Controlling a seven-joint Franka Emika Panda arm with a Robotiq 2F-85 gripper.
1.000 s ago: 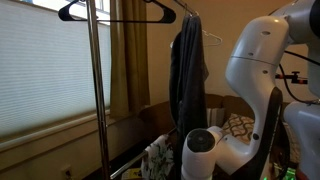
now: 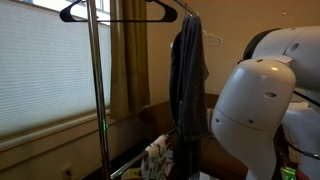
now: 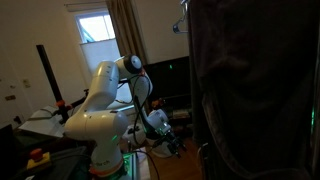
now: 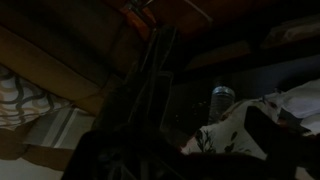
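In the dim wrist view my gripper stands open. Its dark fingers are hard to separate from the shadows. A white cloth with a dark pattern [image 4: 232, 136] lies beneath and between them; I cannot tell whether they touch it. Exterior view 1 shows a patterned cloth [image 2: 157, 158] low beside the rack, and a dark garment [image 2: 187, 85] hanging from the rail. The gripper is out of sight there. In exterior view 2 the white arm [image 3: 100, 100] reaches up and over, with its lower end in shadow near the floor.
A metal clothes rack [image 2: 98, 90] carries an empty black hanger [image 2: 118, 18]. In exterior view 2 a large dark garment [image 3: 255, 85] blocks the right side. The wrist view also shows a clear cylindrical object [image 4: 221, 102] and a patterned cushion [image 4: 22, 98].
The arm has swung across exterior view 1: its lower segment, beside the hanging garment earlier, is no longer visible there. An upper white segment now covers the right side. Rack and garments look unmoved.
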